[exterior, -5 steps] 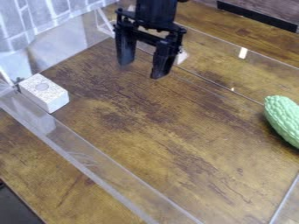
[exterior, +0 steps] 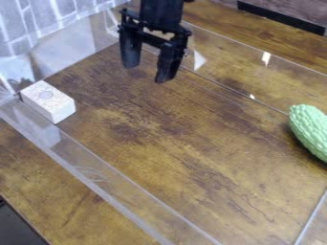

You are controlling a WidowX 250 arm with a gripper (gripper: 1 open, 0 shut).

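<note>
My black gripper [exterior: 149,53] hangs at the top centre over the wooden tray floor, its two fingers spread apart and open, with nothing visible between them. A white box [exterior: 49,101] with a faint printed design lies at the left, by the clear side wall. A light green, bumpy vegetable-like object [exterior: 311,130] lies at the right edge, partly cut off by the frame.
Clear plastic walls [exterior: 109,187] border the wooden surface [exterior: 192,163]. A crumpled translucent material [exterior: 38,29] fills the top left corner. The middle and front of the floor are free.
The gripper now appears a little farther left than about a second ago. The box and the green object have not moved.
</note>
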